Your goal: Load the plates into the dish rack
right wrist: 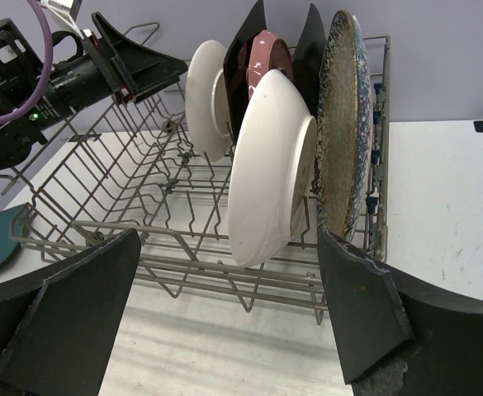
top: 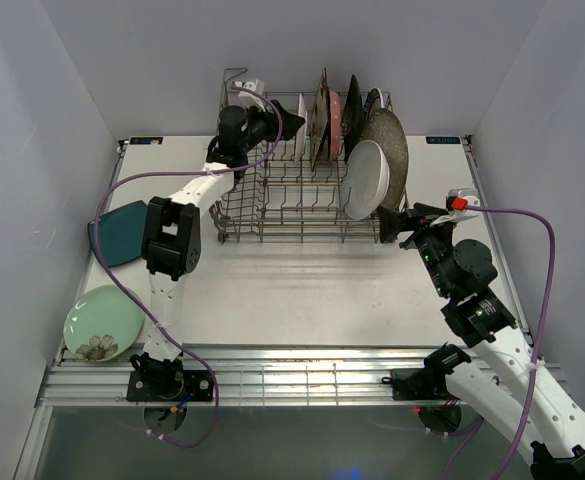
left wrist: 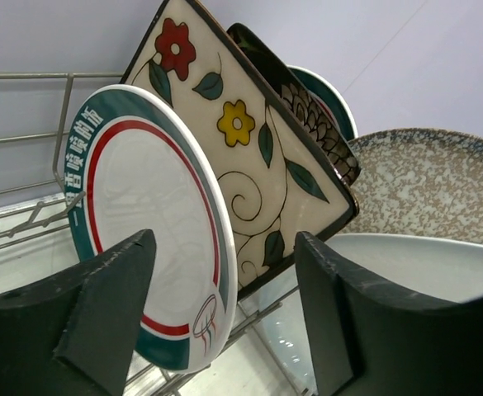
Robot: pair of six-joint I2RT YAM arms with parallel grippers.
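In the dish rack [top: 242, 225] a white plate with teal and red rings [left wrist: 142, 206] stands upright, left of a floral square plate [left wrist: 249, 181], a pink dish [top: 334, 125], dark plates, a white bowl [right wrist: 258, 181] and a speckled plate [right wrist: 336, 124]. My left gripper is part open beside the white plate's top, not closed on it. My right gripper [top: 397, 220] stands open at the rack's front right, nothing between its fingers. A teal square plate [top: 119, 238] and a mint round plate [top: 102, 320] lie on the left of the counter.
The rack's front left slots are empty. The counter [top: 272, 290] in front of the rack is clear. Grey walls enclose the back and sides.
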